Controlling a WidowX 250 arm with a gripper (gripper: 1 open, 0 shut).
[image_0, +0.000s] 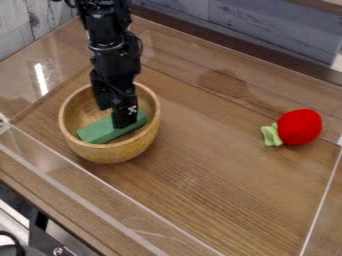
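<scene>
A black robot gripper (112, 108) reaches down from the top left into a wooden bowl (83, 148) on the table's left side. Its fingertips are at the green block (102, 130) lying in the bowl. Whether the fingers are closed on the block is unclear, as they are dark and partly overlap it.
A red tomato-like object (301, 126) with a small light-green piece (271, 135) lies on the right of the wooden table (227, 190). The middle and front of the table are clear. A pale wall runs along the back.
</scene>
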